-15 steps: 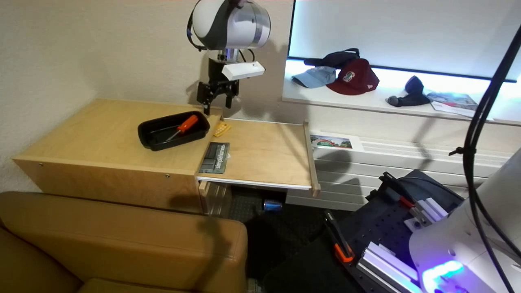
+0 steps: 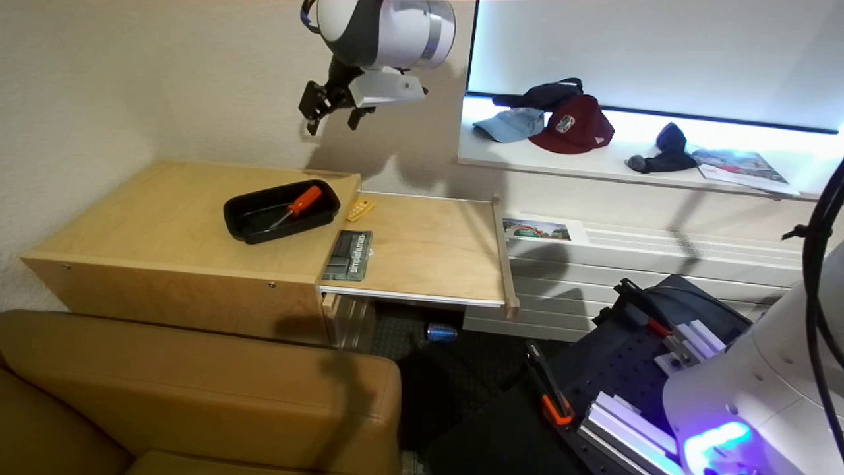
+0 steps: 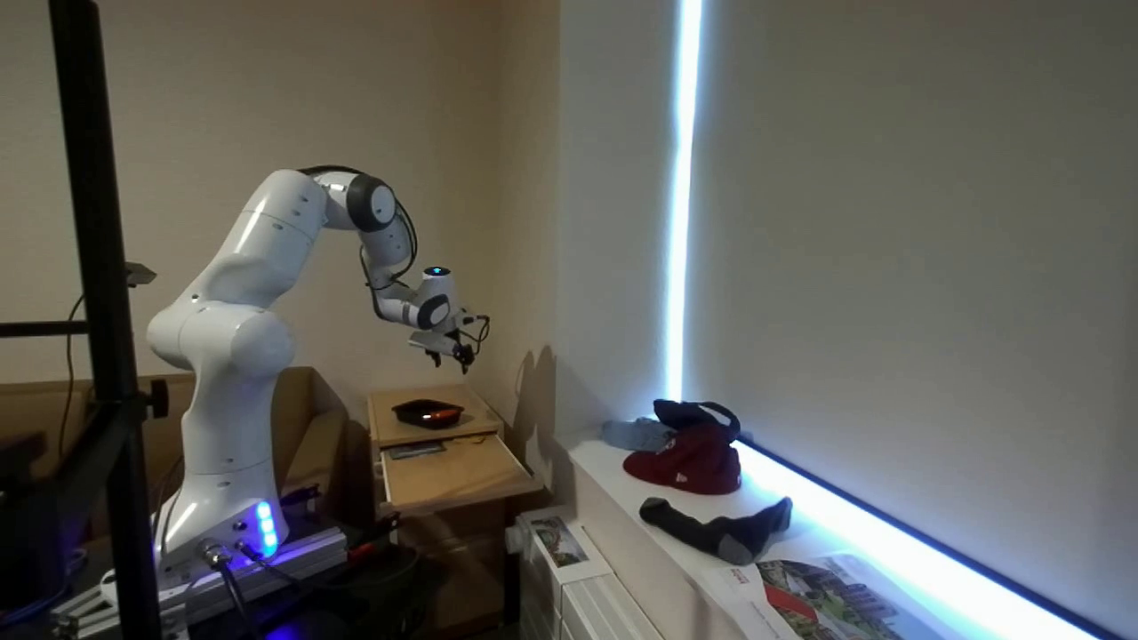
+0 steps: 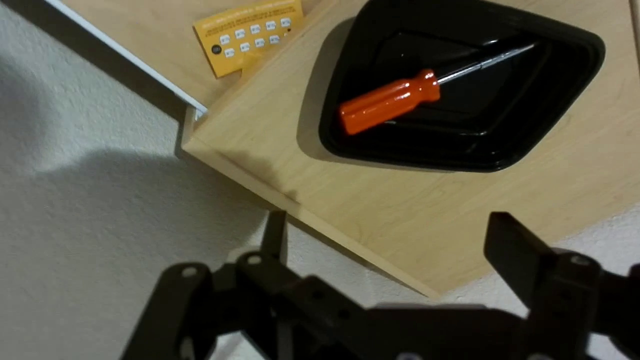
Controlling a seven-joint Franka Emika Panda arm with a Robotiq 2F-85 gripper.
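Note:
My gripper is open, its two dark fingers wide apart with nothing between them. It hangs in the air above the back of the wooden cabinet (image 2: 174, 214), near the wall. On the cabinet top sits a black tray (image 2: 257, 210). A screwdriver with an orange handle (image 4: 390, 103) lies inside that tray, its metal shaft reaching toward one corner in the wrist view. Beside the tray, a pulled-out drawer panel (image 2: 435, 245) carries a yellow card (image 4: 252, 33) with white marks and a dark simplehuman packet (image 2: 348, 256).
Caps, among them a dark red cap (image 2: 573, 125), rest on the windowsill with a grey sock (image 3: 720, 528) and a magazine (image 2: 744, 167). A brown sofa (image 2: 198, 372) stands before the cabinet. A blue can (image 2: 441, 332) is on the floor under the drawer. Much of the cabinet top is bare.
My gripper has risen and shifted a little to the left in the first exterior view, and it is now tilted. The tray, screwdriver and drawer items stay where they were.

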